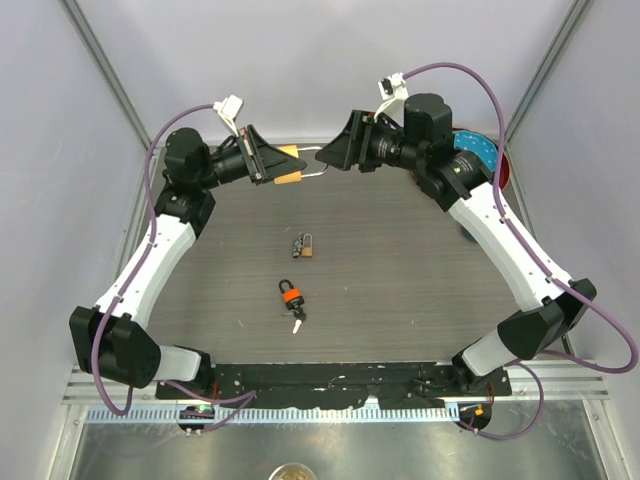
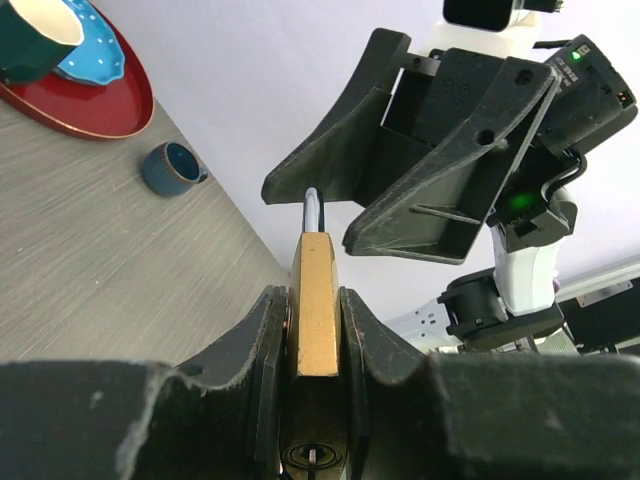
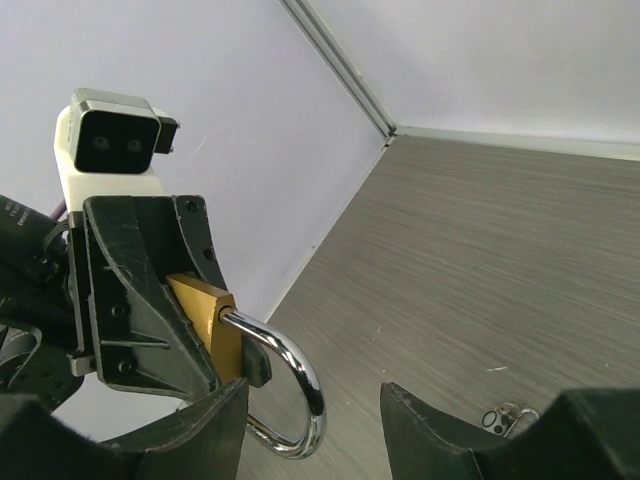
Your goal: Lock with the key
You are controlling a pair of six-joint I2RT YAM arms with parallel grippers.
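My left gripper point(image 1: 272, 165) is shut on the body of a large brass padlock point(image 1: 290, 153), raised above the table. In the right wrist view its silver shackle point(image 3: 312, 385) points toward my right gripper. That gripper's fingers stand apart, and the shackle's curve reaches between them near one finger without being gripped. Whether the shackle's far leg sits in the body is hidden behind that finger. Edge-on, the padlock body point(image 2: 318, 305) shows between the left fingers in the left wrist view. Keys point(image 1: 299, 318) lie on the table beside an orange and black padlock point(image 1: 291, 296).
A silver lock point(image 1: 297, 246) and a small brass padlock point(image 1: 307, 247) lie mid-table. A red plate point(image 2: 125, 125) with a blue dish point(image 2: 98, 62), a green cup point(image 2: 35, 45) and a blue mug point(image 2: 170, 170) occupy the right back. Much of the tabletop is clear.
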